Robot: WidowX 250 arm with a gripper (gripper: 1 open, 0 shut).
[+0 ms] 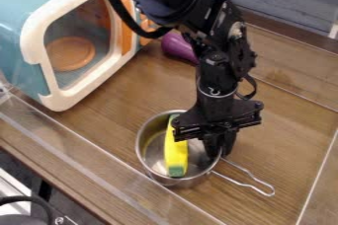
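A steel pan (pixel 152 142) with a wire handle (pixel 244 180) sits on the wooden table near the front. A yellow object with a green end (pixel 176 152), like a toy corn or banana, lies in the pan. My black gripper (pixel 214 142) is low at the pan's right side, right of the yellow object; its fingertips are partly hidden, so whether it is open or shut is unclear.
A toy oven (pixel 53 17) in teal and white, with an orange disc inside, stands at the back left. A purple eggplant-like object (pixel 177 47) lies behind the arm. The table's right side is clear.
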